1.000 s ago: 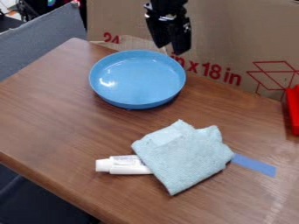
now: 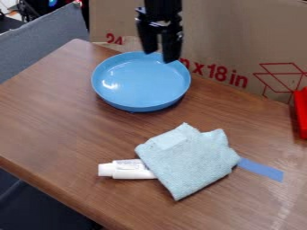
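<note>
The black gripper (image 2: 160,52) hangs over the back part of a blue plate (image 2: 132,85), with its fingers pointing down and apart, open, and nothing seen between them. A folded light-blue cloth (image 2: 189,163) lies at the front right of the wooden table, partly over a white tube (image 2: 122,170) with a cap at its left end.
A cardboard box (image 2: 228,36) stands behind the table. A red object (image 2: 300,112) sits at the right edge. A strip of blue tape (image 2: 264,169) is on the table right of the cloth. The table's left part (image 2: 48,117) is clear.
The gripper has moved left and lower, from over the plate's back right to nearer above the plate. The plate, cloth and tube look unmoved.
</note>
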